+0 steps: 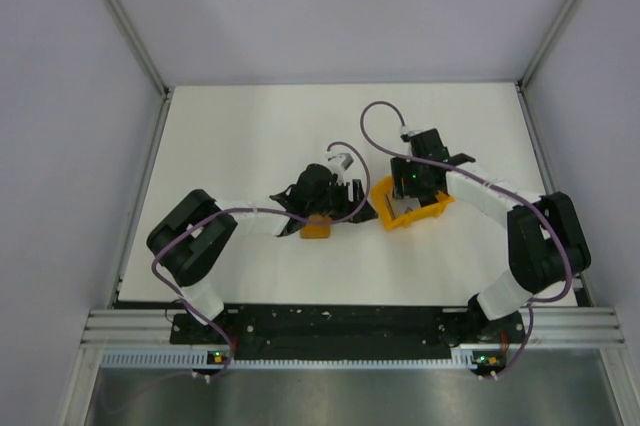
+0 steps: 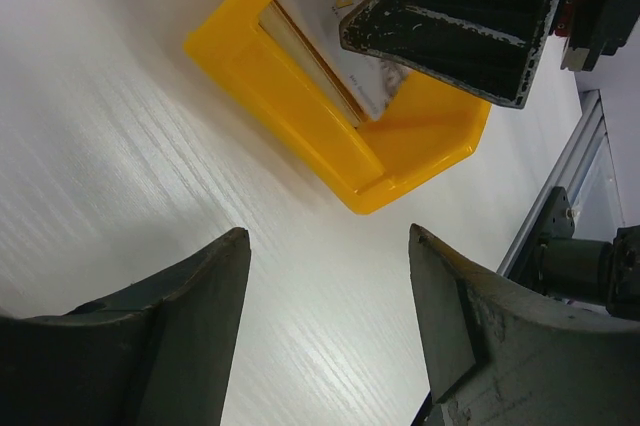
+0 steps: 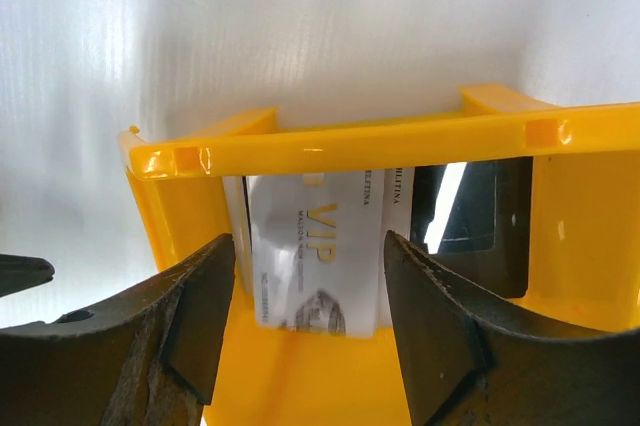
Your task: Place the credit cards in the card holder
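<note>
A yellow tray (image 1: 384, 218) right of the table's centre holds the cards. In the right wrist view, a silver VIP card (image 3: 300, 276) lies in the tray beside a black card (image 3: 500, 216). My right gripper is over the tray with fingers apart, the VIP card showing between them; no grip on it is visible. My left gripper stands part open just outside the tray's left side, with only bare table between its fingertips. A small orange-brown object (image 1: 316, 230), possibly the card holder, lies partly hidden under the left arm.
The tray's raised yellow rim (image 3: 350, 149) crosses in front of the cards. A black finger (image 2: 455, 31) of the right gripper overhangs the tray in the left wrist view. Bare white table (image 1: 240, 126) lies at the back left and along the front.
</note>
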